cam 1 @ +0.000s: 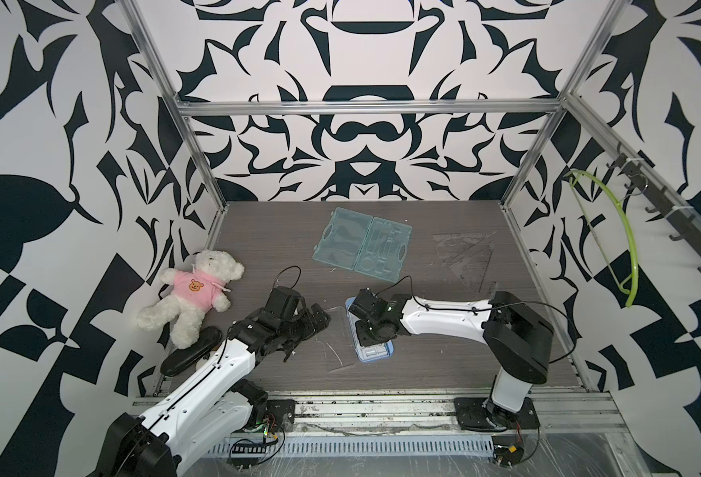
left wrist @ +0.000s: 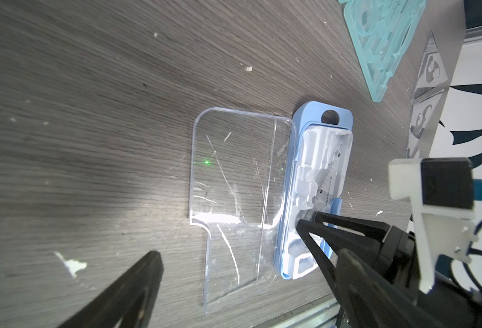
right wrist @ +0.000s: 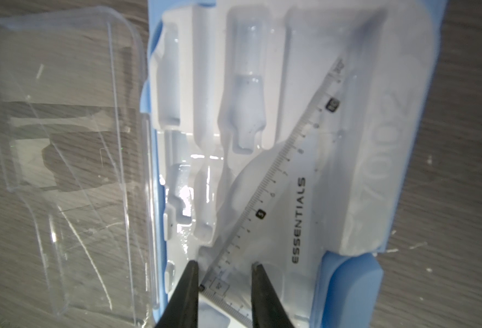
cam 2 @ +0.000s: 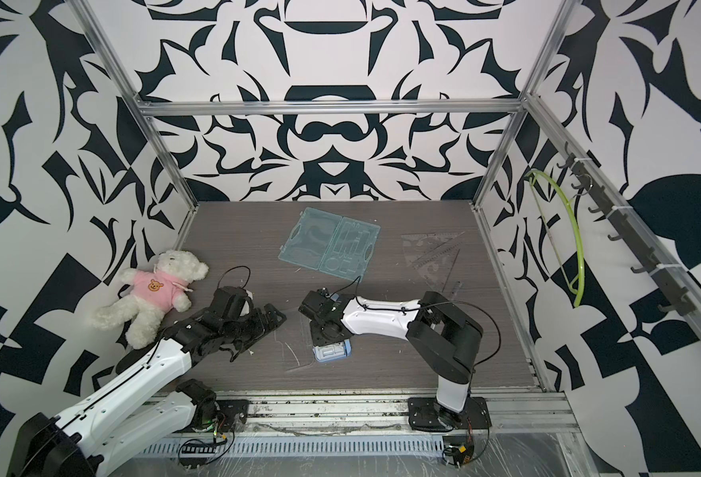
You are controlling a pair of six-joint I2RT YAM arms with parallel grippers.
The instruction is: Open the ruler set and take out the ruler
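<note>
The blue ruler-set box (left wrist: 301,117) lies open at front centre, its clear lid (left wrist: 235,164) to its left. A clear ruler (right wrist: 279,164) with black markings lies diagonally in the white tray (right wrist: 374,164). My right gripper is down at the ruler's lower end, fingers part open either side of its edge; I cannot tell whether they touch it. My left gripper (cam 1: 318,318) is open above and left of the lid, nothing seen between its fingers.
A teal case (cam 1: 362,242) lies open at the back, clear triangles (cam 1: 465,258) at right. A white teddy bear (cam 1: 195,294) and a black pouch (cam 1: 187,353) lie at left. The back-left table is clear.
</note>
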